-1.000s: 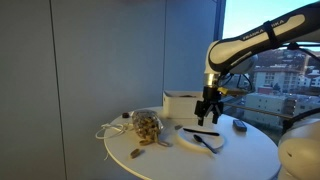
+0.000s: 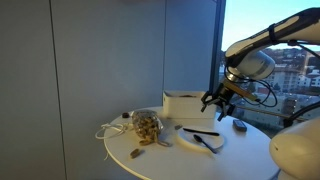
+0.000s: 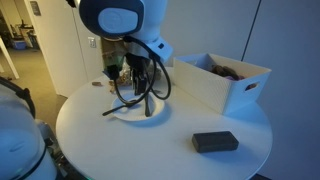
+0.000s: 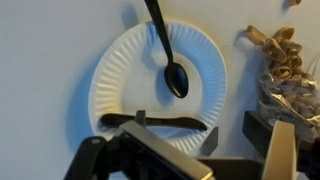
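Note:
A white paper plate (image 4: 108, 82) lies on the round table, seen from above in the wrist view. On it rest a black spoon (image 4: 176, 76), its handle reaching past the rim, and a black knife (image 4: 160, 122) lying crosswise. My gripper (image 2: 212, 111) hangs above the plate in exterior view 1, tilted and open, with nothing visible between its fingers. It is apart from both utensils. In exterior view 2 the arm and its cables cover part of the plate (image 3: 150, 119).
A clear container of tan pieces (image 2: 147, 124) stands beside the plate, with loose pieces (image 4: 257, 36) near it. Behind sits a white box (image 3: 236, 94) holding dark items. A dark block (image 3: 215, 141) lies on the otherwise clear front of the table.
Over the last second my gripper has shifted right in exterior view 1, risen slightly and tilted. The plate, utensils and container have stayed in place.

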